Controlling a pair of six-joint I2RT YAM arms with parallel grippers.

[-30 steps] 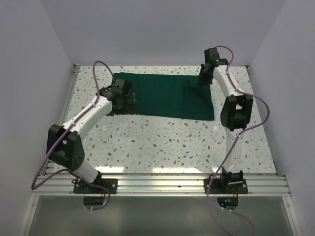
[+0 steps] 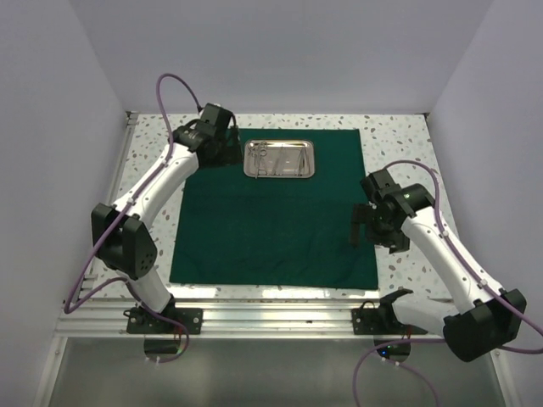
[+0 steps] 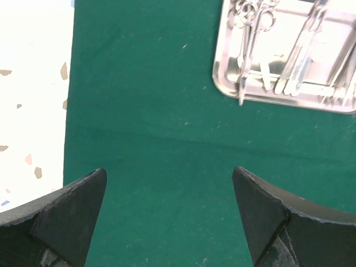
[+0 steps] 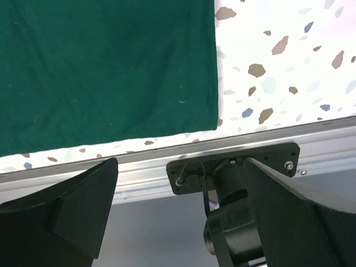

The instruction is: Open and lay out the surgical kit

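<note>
A green cloth [image 2: 273,237] lies spread flat over the middle of the terrazzo table. On its back part sits a metal tray [image 2: 279,175] holding scissors [image 3: 251,30] and several slim steel instruments [image 3: 293,64]. My left gripper [image 2: 227,146] hangs over the cloth just left of the tray, open and empty; in the left wrist view the tray is ahead and to the right. My right gripper [image 2: 371,229] is open and empty over the cloth's right side, toward the front, as the right wrist view shows with the cloth's front right corner.
Bare terrazzo [image 2: 148,136] borders the cloth on both sides. A metal rail [image 2: 271,314] with arm mounts runs along the front edge; grey walls stand at the back and sides.
The cloth's near part has unfolded toward the front, and the tray of instruments has come into view. My right gripper moved frontward from the back; my left moved toward the back.
</note>
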